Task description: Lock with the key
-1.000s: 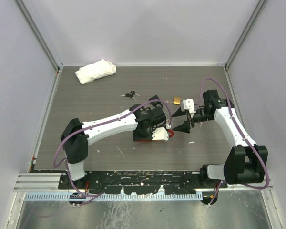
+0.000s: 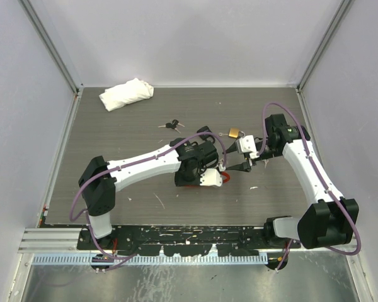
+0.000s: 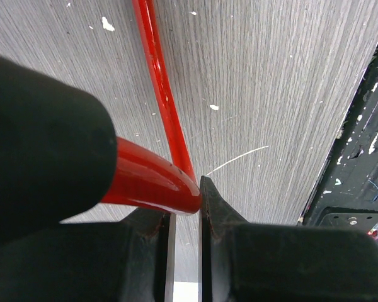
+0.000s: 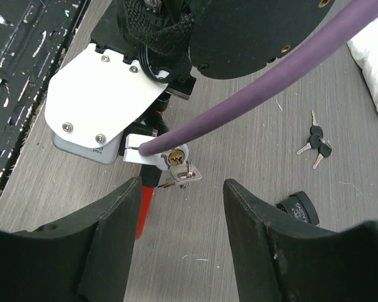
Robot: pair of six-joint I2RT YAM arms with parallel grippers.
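My left gripper is shut on a red-and-black lock, the bend of its red loop at the fingertips. In the right wrist view, the red-and-black lock, with a brass keyhole (image 4: 175,157) and a red loop, sits at the left arm's end. My right gripper is open, fingers pointing at that lock, nothing seen between them. In the top view it hangs just right of the left one. Several keys (image 2: 174,124) lie on the table; whether one is in the lock is unclear.
A brass padlock (image 2: 234,133) lies just behind my right gripper, a black object (image 4: 297,207) nearer the middle. A folded white cloth (image 2: 126,94) is at the back left. The table's front edge has a dark rail.
My right arm has shifted slightly, its gripper a little higher in the top view and closer to the left gripper. The left arm looks still.
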